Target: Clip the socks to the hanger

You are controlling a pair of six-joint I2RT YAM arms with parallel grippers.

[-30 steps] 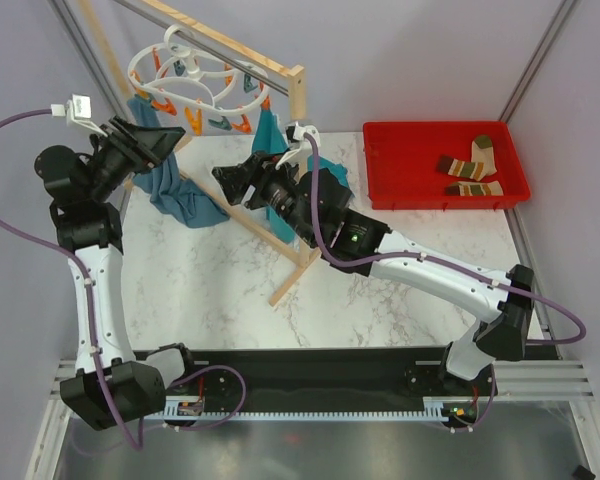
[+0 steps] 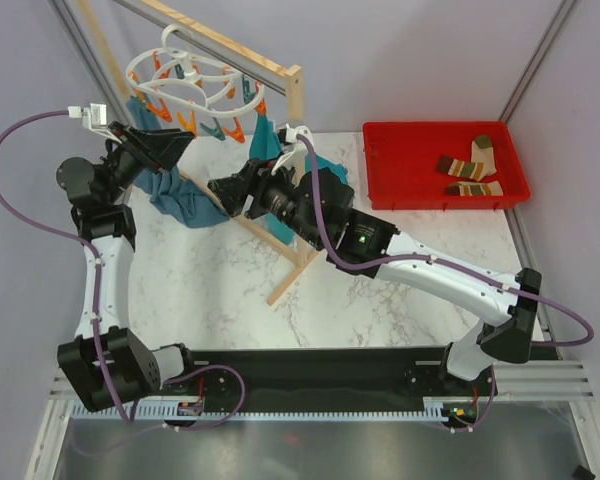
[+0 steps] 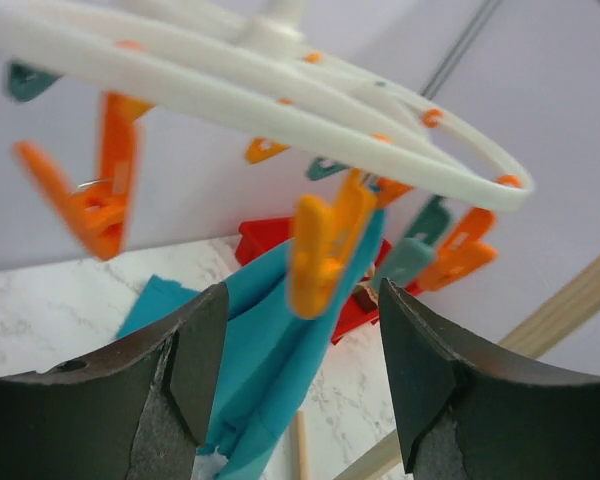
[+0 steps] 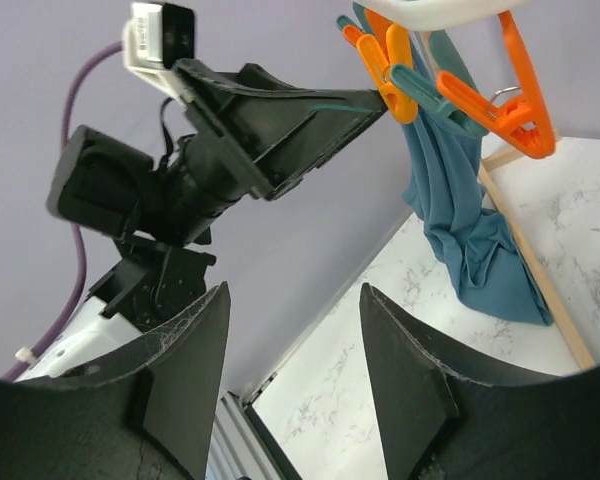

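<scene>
A white round hanger [image 2: 195, 105] with orange and teal clips hangs from the wooden frame at the upper left of the top view. Just in front of its rim, my left gripper [image 2: 187, 146] stands open. In the left wrist view an orange-yellow clip [image 3: 318, 255] appears in the gap between its fingers, not gripped. My right gripper [image 2: 227, 196] is below and right of the rim, its fingers apart and empty in the right wrist view. The socks [image 2: 470, 168], striped brown and green, lie in the red bin [image 2: 380, 197]; neither gripper has one.
Teal cloth [image 2: 263, 140] hangs at the frame's right post, and blue cloth [image 2: 185, 197] at its left. A wooden bar [image 2: 255, 228] runs low between them. Both grippers are close together under the hanger. The marble table [image 2: 425, 290] has free room at right.
My left gripper has moved right, toward the hanger's front clips. The right gripper has shifted slightly left and its fingers look farther apart. Hanger and clips have shifted a little.
</scene>
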